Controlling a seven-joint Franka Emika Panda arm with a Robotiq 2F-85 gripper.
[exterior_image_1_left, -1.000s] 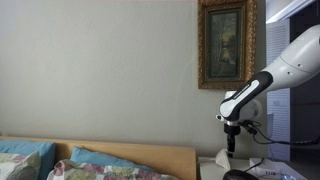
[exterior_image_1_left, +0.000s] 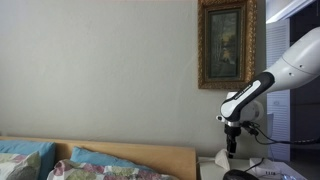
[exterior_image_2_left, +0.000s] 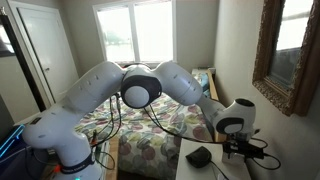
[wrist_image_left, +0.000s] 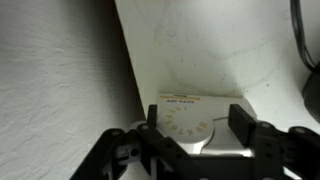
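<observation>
A small white packet (wrist_image_left: 224, 105) with an orange strip of print lies on a white surface in the wrist view. Its near part shows a round, pale, dotted patch (wrist_image_left: 186, 124). My gripper is open over the packet, a dark fingertip to each side of the round patch. Whether either finger touches it, I cannot tell. From the side, the gripper (exterior_image_1_left: 232, 146) points down close to the wall, low over the white surface. The far exterior view also has the gripper (exterior_image_2_left: 240, 151) there, its fingers small and hard to make out.
A black object (exterior_image_2_left: 203, 157) sits on the white tabletop (exterior_image_2_left: 190, 172), to the side of the gripper. The wall and a gold-framed picture (exterior_image_1_left: 226, 42) are close to the arm. A bed with a wooden headboard (exterior_image_1_left: 170, 158) stands beyond the table.
</observation>
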